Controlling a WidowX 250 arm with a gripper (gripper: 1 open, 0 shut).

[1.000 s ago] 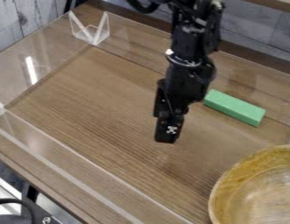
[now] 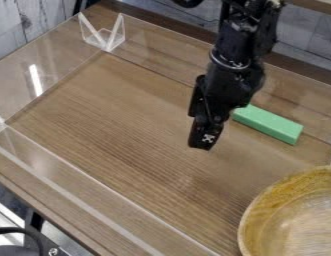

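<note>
The black robot arm reaches down from the top of the camera view, its gripper (image 2: 204, 120) hanging open over the middle-right of the wooden tray. A green block (image 2: 268, 123) lies right of the gripper, apart from it. I see nothing held between the dark fingers.
A large tan bowl (image 2: 287, 215) fills the lower right corner. A clear plastic piece (image 2: 104, 30) is at the back left, near the tray's rim. The left and middle of the tray floor (image 2: 108, 135) are bare.
The gripper has shifted a little, slightly up and to the right in the view compared with a second ago. The block and bowl have not moved.
</note>
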